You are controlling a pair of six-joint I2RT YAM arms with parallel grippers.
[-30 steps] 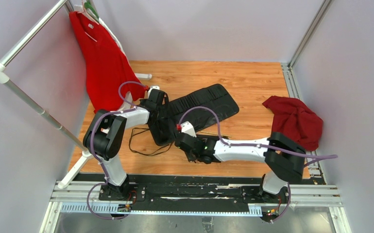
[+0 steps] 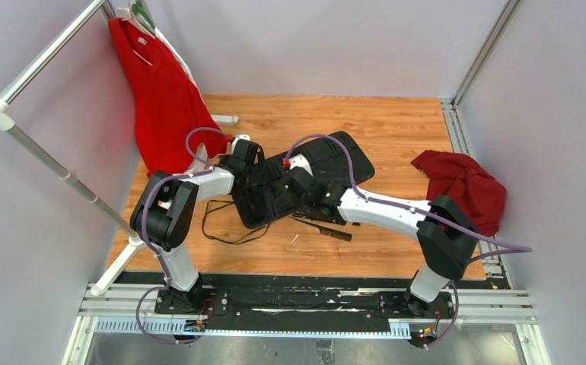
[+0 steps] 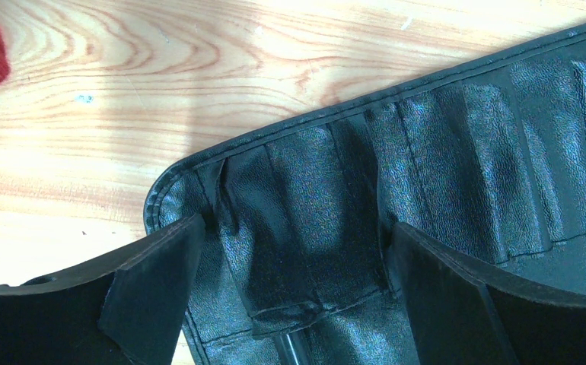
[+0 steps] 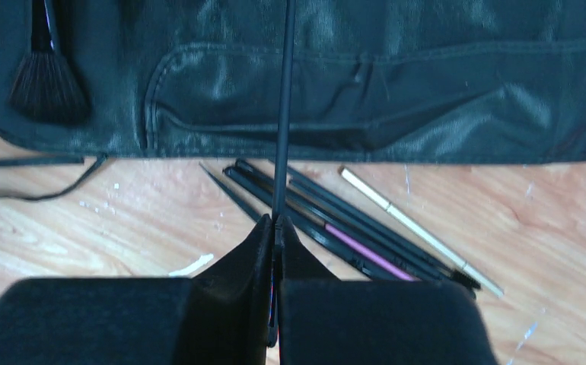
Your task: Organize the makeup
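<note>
The black brush case (image 2: 350, 161) lies unrolled across the middle of the table, its row of pockets along the far side. My left gripper is open over the case's left end, one finger on each side of an end pocket (image 3: 316, 213). A dark handle (image 3: 296, 350) shows below that pocket. In the right wrist view my right gripper is shut on a thin dark brush (image 4: 283, 129), which points across the case. Several loose brushes (image 4: 366, 242) lie on the table beside the case's near edge. A fluffy-headed brush (image 4: 49, 90) rests on the case.
A tie cord (image 2: 233, 241) loops on the table at the case's left. Red garments (image 2: 160, 99) hang on a rack at the left, and a dark red cloth (image 2: 463, 188) lies at the right. Bare table shows behind the case.
My right arm has moved away from the table's front, and its gripper now stands over the case. Loose brushes that the arm covered now show. The left arm has stayed still.
</note>
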